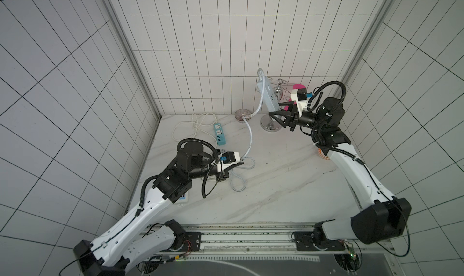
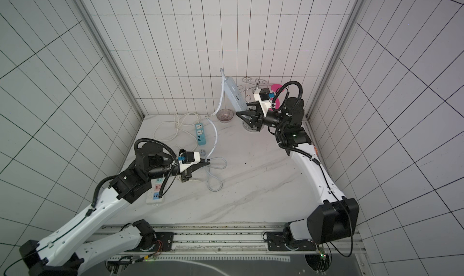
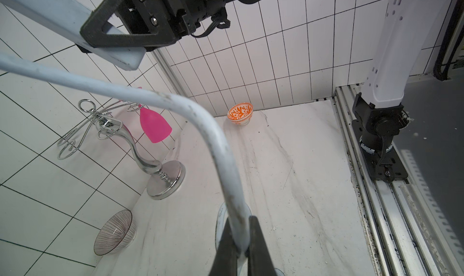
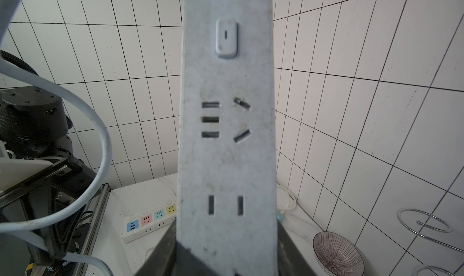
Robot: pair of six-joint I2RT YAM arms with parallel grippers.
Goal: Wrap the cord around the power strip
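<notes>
In the top right view a pale blue-white power strip (image 2: 234, 93) is held up at a tilt near the back wall, its lower end between the fingers of my right gripper. The strip's sockets and switch face the right wrist camera. From its upper end the light cord (image 1: 262, 97) loops over and hangs down to my left gripper, lower and to the left. That gripper is shut with the cord (image 3: 227, 172) running between its fingertips. Beyond it, the rest of the cord (image 2: 215, 188) lies in loose coils on the table. No turn of cord around the strip is visible.
A teal power strip (image 1: 220, 133) with a cream cord lies back left, and a white strip (image 4: 145, 225) with coloured sockets near the left arm. A ribbed bowl (image 4: 338, 254), a metal stand (image 3: 165, 179) and an orange bowl (image 3: 240, 113) stand around. The table's centre right is clear.
</notes>
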